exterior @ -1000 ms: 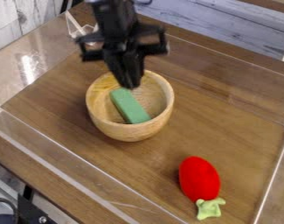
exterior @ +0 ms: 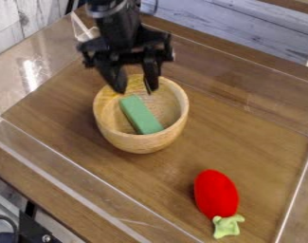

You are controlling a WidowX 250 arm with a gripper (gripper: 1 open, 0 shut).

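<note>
My black gripper (exterior: 124,66) hangs open over the back of a light wooden bowl (exterior: 157,135), with its fingers pointing down. A green block (exterior: 139,115) lies inside the bowl, below and apart from the fingers.
A red object (exterior: 216,193) with a pale green top lies at the front right of the wooden table (exterior: 239,128). The table's right side behind it is clear. A white wall is at the back.
The gripper now sits a little lower than a second ago. The bowl and block look essentially unmoved.
</note>
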